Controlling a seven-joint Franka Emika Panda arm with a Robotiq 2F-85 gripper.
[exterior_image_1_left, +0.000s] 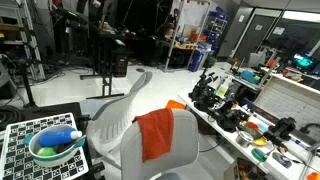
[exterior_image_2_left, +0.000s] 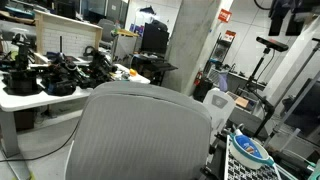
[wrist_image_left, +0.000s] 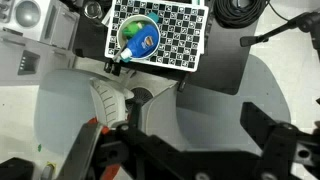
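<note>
Two dark fingers of my gripper stand wide apart at the bottom of the wrist view, with nothing between them. Below it, grey-white chairs (wrist_image_left: 210, 125) are seen from above. A pale bowl (wrist_image_left: 121, 43) sits on a black-and-white checkered board (wrist_image_left: 180, 22), holding a blue object (wrist_image_left: 142, 42). The same bowl (exterior_image_1_left: 37, 150) shows at the lower left of exterior view 1. A red-orange cloth (exterior_image_1_left: 154, 133) drapes over a chair back (exterior_image_1_left: 183, 140); only a sliver of cloth (wrist_image_left: 84, 145) shows in the wrist view, partly behind the gripper.
Long white tables (exterior_image_1_left: 273, 99) with dark equipment and tools line the back and right. A large chair back (exterior_image_2_left: 140, 130) blocks much of exterior view 2. Coiled black cable (wrist_image_left: 238, 10) lies beside the board. Open floor shows around the chairs.
</note>
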